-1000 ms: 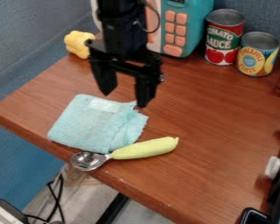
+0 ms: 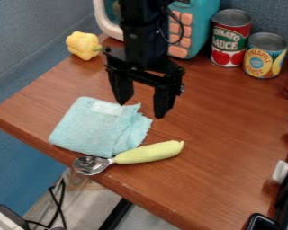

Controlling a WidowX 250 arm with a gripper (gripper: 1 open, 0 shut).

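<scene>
My black gripper [image 2: 143, 101] hangs open over the middle of the wooden table, its fingers apart with nothing seen between them, just above and behind a folded light-blue cloth [image 2: 98, 127]. In front of the cloth, near the table edge, lies a metal spoon [image 2: 91, 165] with a thick pale yellow-green handle.
At the back stand a tomato sauce can [image 2: 229, 42], a second can [image 2: 265, 57], a teal toy microwave [image 2: 197, 25] and a yellow object [image 2: 83, 45]. A black appliance [image 2: 269, 220] sits at the right edge. The table's right-middle is clear.
My gripper has moved right, its fingers still apart. The objects on the table have not visibly moved.
</scene>
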